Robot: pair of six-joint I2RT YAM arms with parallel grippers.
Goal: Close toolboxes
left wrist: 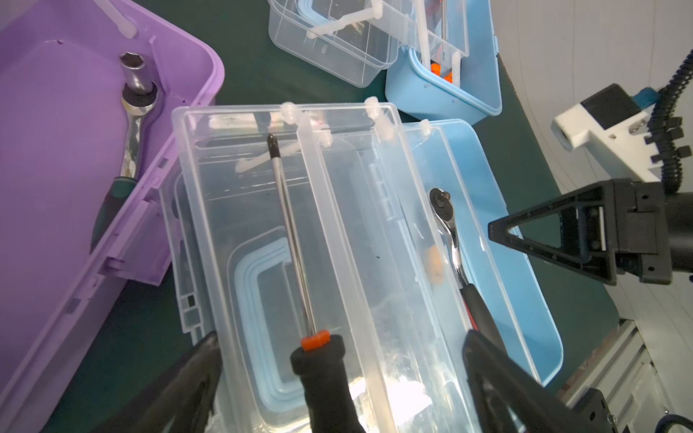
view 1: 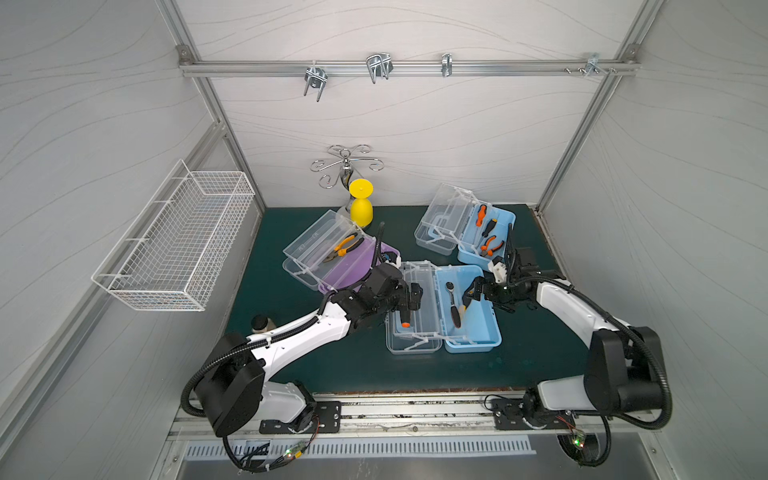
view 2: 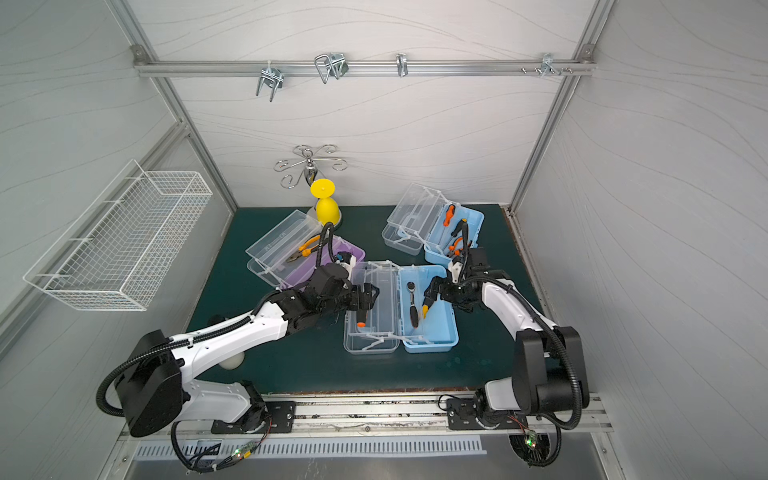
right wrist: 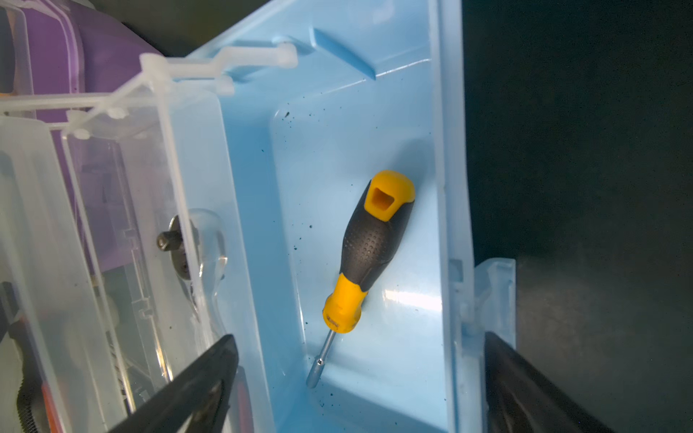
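The front toolbox [view 1: 480, 336] is open: its blue base holds a ratchet [left wrist: 444, 209] and a yellow-black screwdriver [right wrist: 379, 238]; its clear lid lies open to the left, with an orange-black screwdriver [left wrist: 321, 368] in view there. My left gripper is over that lid, fingers apart either side of part of it. My right gripper stands open over the blue base's right part. A purple toolbox [left wrist: 65, 216] at left and a second blue toolbox [view 1: 500, 224] at back right also have their clear lids open, tools inside.
A yellow object [view 1: 361, 209] stands at the back beside a metal hook stand [view 1: 346, 164]. A white wire basket [view 1: 192, 240] hangs on the left wall. Bare green tabletop [view 1: 264, 328] shows at the front left.
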